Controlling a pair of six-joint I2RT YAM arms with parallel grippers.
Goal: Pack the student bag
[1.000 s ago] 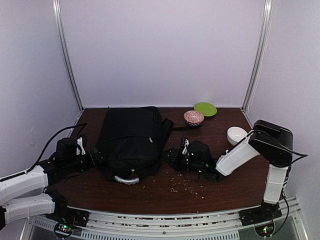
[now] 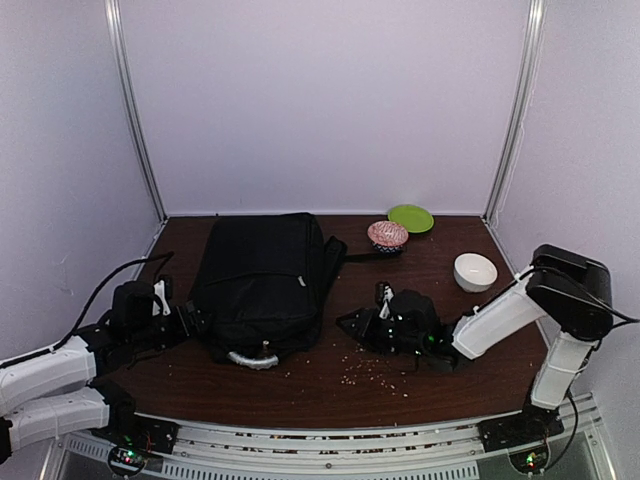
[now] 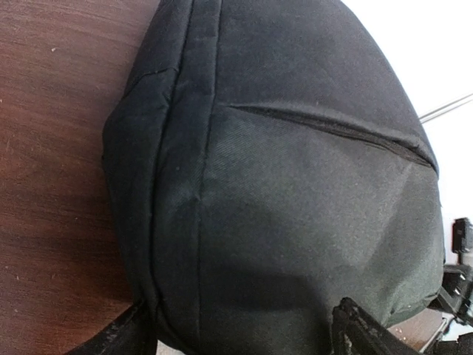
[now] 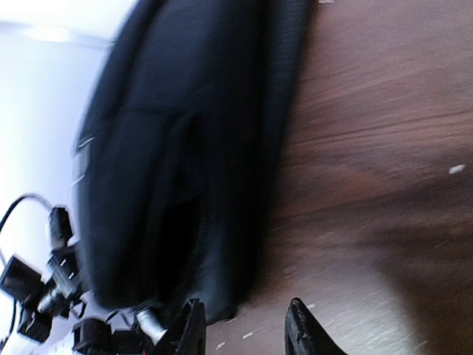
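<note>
A black bag (image 2: pixel 255 285), unzipped and gaping at its right side, lies on the left half of the table, its silvery handle (image 2: pixel 254 360) toward the front edge. At the bag's front left corner is my left gripper (image 2: pixel 198 319). Its fingers (image 3: pixel 358 331) are spread, with the bag's dark fabric (image 3: pixel 273 222) filling the view beyond them; whether they touch it cannot be told. My right gripper (image 2: pixel 347 324) stands to the right of the bag, a small gap away. In the right wrist view its fingers (image 4: pixel 191 329) are apart with nothing between them, and the bag's blurred side (image 4: pixel 170 185) rises at the left.
A green plate (image 2: pixel 411 218) and a red-patterned bowl (image 2: pixel 388 235) stand at the back, near the bag's black strap (image 2: pixel 366 257). Farther right is a white bowl (image 2: pixel 475 272). Pale crumbs (image 2: pixel 365 378) dot the otherwise bare front of the table (image 2: pixel 300 402).
My right arm has drawn away to the right from the bag's right side, opening a gap. The left arm and the bag look the same.
</note>
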